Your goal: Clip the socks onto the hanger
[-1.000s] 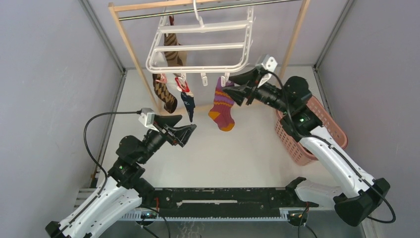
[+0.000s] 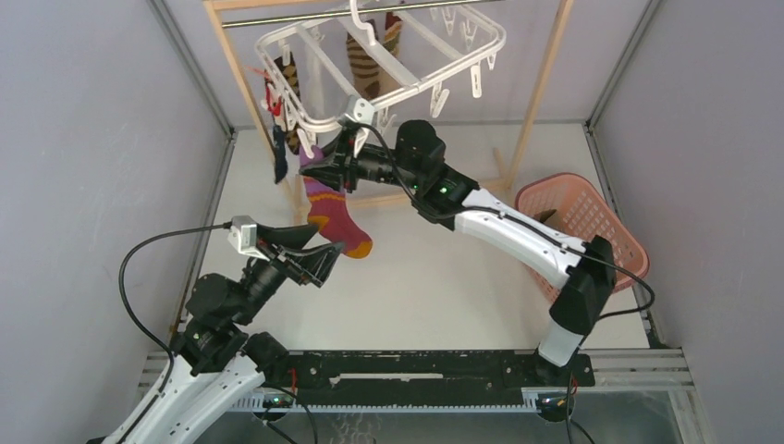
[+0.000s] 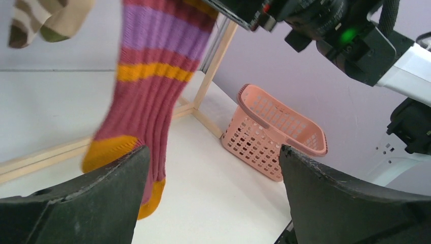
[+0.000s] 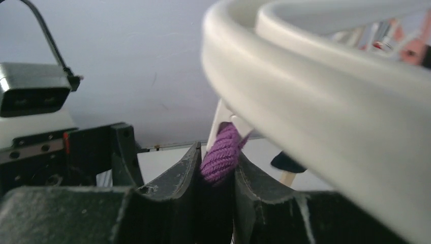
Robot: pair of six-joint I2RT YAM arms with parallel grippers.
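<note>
A purple, red and yellow striped sock [image 2: 335, 222] hangs from a clip at the near left corner of the white hanger [image 2: 407, 89]. My right gripper [image 2: 316, 166] is shut on the sock's top, just below the white clip [image 4: 218, 119], where purple knit shows between the fingers. My left gripper [image 2: 325, 242] stands open, lower left beside the sock, which hangs in front of it in the left wrist view [image 3: 152, 91] without being held. Other patterned socks [image 2: 365, 60] hang farther back on the hanger.
A wooden rack [image 2: 545, 65] carries the hanger. A pink basket [image 2: 610, 231] sits on the right of the white floor, whose middle is clear. The hanger's bars fill much of the right wrist view's upper right.
My right gripper has moved left with the sock, and the hanger has turned with it, carrying the other socks along. My left arm has shifted slightly left.
</note>
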